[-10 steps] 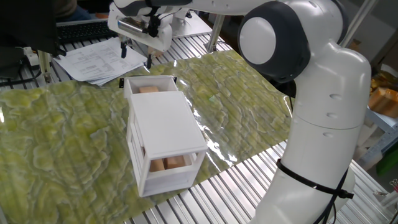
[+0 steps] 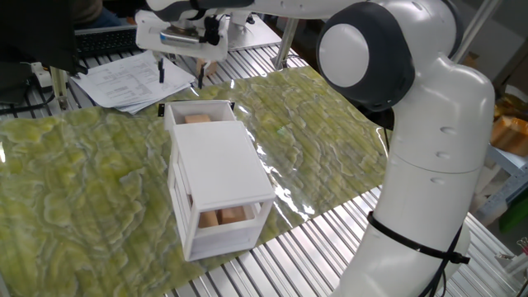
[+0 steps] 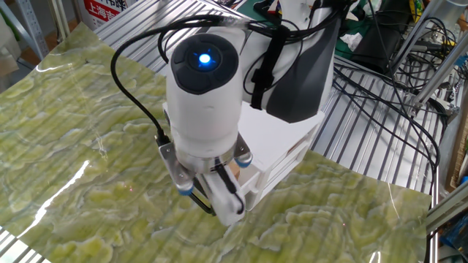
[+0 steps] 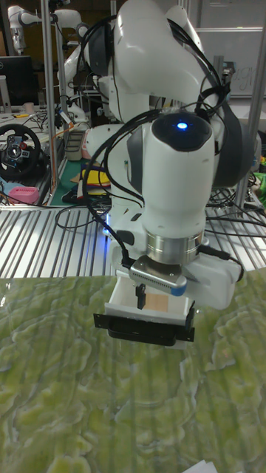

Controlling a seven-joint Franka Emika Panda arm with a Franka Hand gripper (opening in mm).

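My gripper (image 2: pixel 181 77) hangs above the far end of a small white drawer unit (image 2: pixel 221 165), its two dark fingers apart and nothing between them. The unit's drawer (image 4: pixel 149 319) is pulled out and has a black front handle (image 4: pixel 137 331). Inside the drawer lies a tan block (image 2: pixel 198 119). In exterior view 3 one dark finger (image 4: pixel 141 296) shows in front of the drawer's interior; the other is hidden. Exterior view 2 has the arm covering most of the drawer.
More brown blocks (image 2: pixel 221 217) show through the unit's open near end. Papers (image 2: pixel 132 81) lie at the far side by a keyboard (image 2: pixel 106 41). The green patterned sheet (image 2: pixel 74 190) is clear on both sides of the unit.
The gripper has shifted slightly left in exterior view 1 and turned a little, its fingers still apart. The drawer unit and blocks have stayed put.
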